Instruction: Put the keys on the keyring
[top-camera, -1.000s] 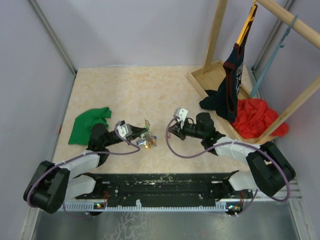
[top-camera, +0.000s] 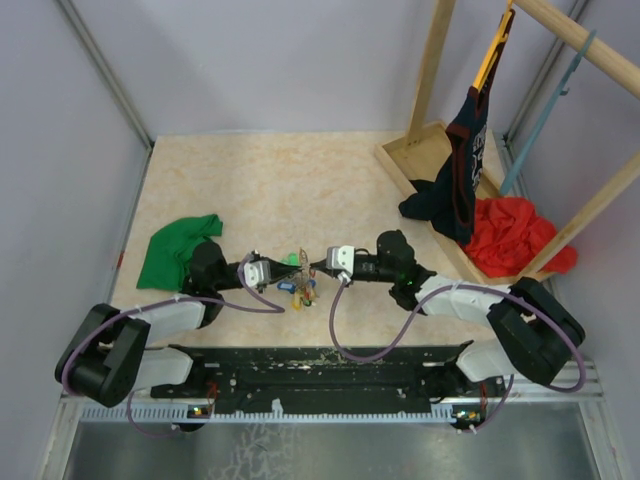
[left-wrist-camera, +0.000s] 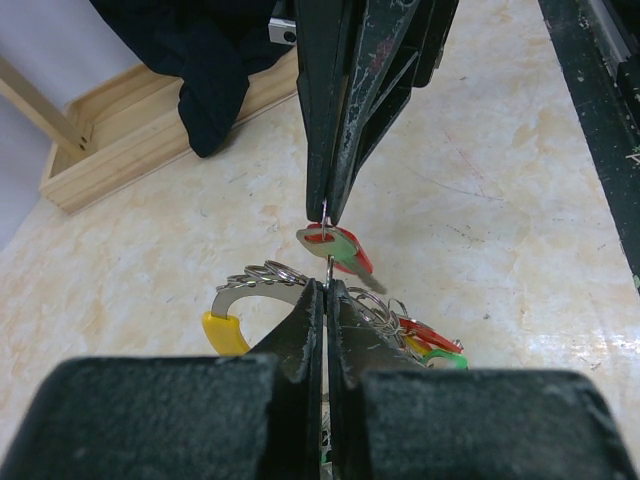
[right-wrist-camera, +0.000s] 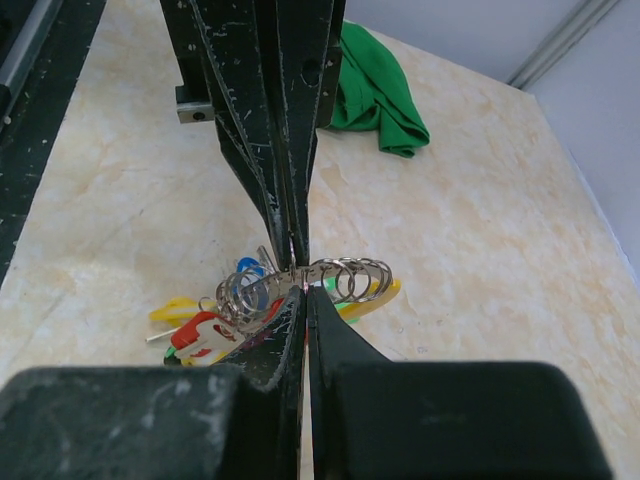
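Note:
Both grippers meet near the table's middle. My left gripper is shut on the wire keyring (right-wrist-camera: 250, 295), from which a cluster of coloured keys hangs, yellow (left-wrist-camera: 225, 330), red and green. Opposite it, my right gripper is shut on a thin metal ring, from which a red and green key (left-wrist-camera: 340, 245) hangs, just above the keyring in the left wrist view. Whether that key touches or is threaded on the keyring I cannot tell.
A green cloth (top-camera: 175, 250) lies at the left. A wooden box (top-camera: 410, 155) with dark and red cloths and a frame stands at the right. The table behind the grippers is clear.
My right gripper has moved left with its key until it is up against the keyring. My left gripper has shifted slightly right with the bunch.

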